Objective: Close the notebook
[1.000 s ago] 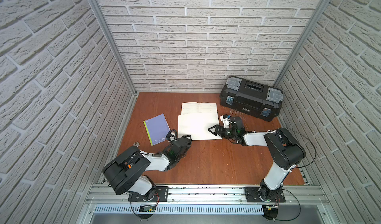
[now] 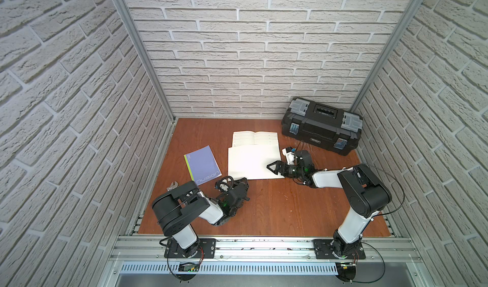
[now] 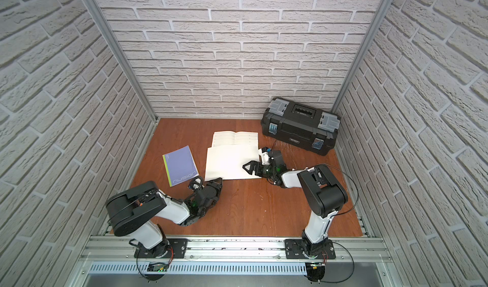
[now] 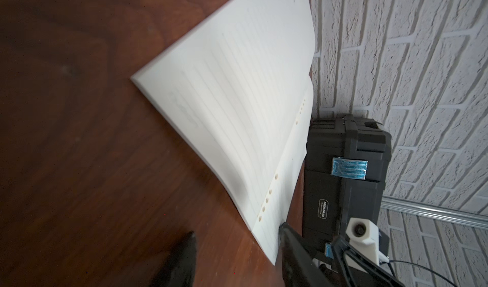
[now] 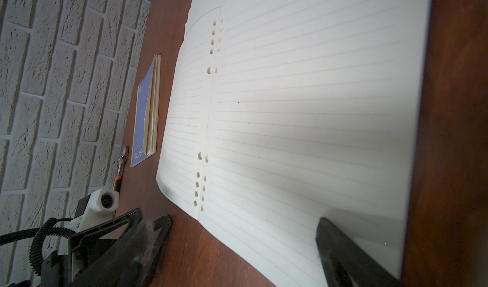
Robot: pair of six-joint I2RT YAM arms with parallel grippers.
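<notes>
An open lined notebook (image 2: 252, 160) with punched holes along its fold lies flat in the middle, with more open pages (image 3: 234, 137) behind it. My left gripper is low at its front-left corner, fingers apart, with wood and paper edge beyond them and nothing seen held. My right gripper hangs over the notebook's right part, fingers wide apart above the page, holding nothing visible.
A blue-purple notebook (image 2: 202, 163) lies closed to the left, a tool (image 5: 121, 162) beyond it near the left wall. A black toolbox (image 2: 321, 125) stands at the back right. The table's front is clear.
My left arm has swung toward the right, its gripper now slightly right and nearer the front edge. The right arm and the notebook look unchanged.
</notes>
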